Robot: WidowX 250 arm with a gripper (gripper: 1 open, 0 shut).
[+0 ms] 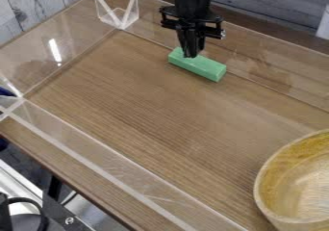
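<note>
My black gripper (190, 44) points down at the top middle of the camera view, shut, with nothing visible between its fingers. A green rectangular block (203, 66) lies on the wooden table just below and slightly right of the fingertips. Whether the fingertips touch it I cannot tell.
A large yellow bowl (290, 177) sits at the bottom right. Clear plastic walls (118, 9) stand at the upper left, along the edge of the table (141, 139). The middle and lower table are clear. A black cable lies at the bottom left corner.
</note>
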